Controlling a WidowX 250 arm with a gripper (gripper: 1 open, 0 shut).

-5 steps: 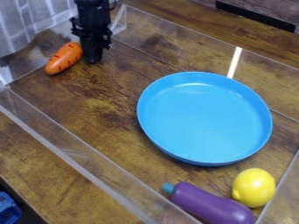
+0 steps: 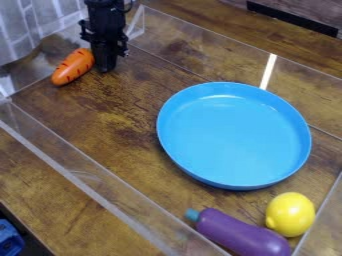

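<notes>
An orange carrot (image 2: pixel 72 67) lies on the dark wooden tabletop at the upper left, near the clear tray wall. My black gripper (image 2: pixel 103 55) is low over the table just right of the carrot's upper end, close to it or touching. Its fingers are dark and small here, and I see nothing clearly held between them; it looks shut.
A blue plate (image 2: pixel 234 132) fills the right middle. A yellow lemon (image 2: pixel 290 213) and a purple eggplant (image 2: pixel 241 235) lie at the lower right. Clear walls edge the area. The table's middle left is bare.
</notes>
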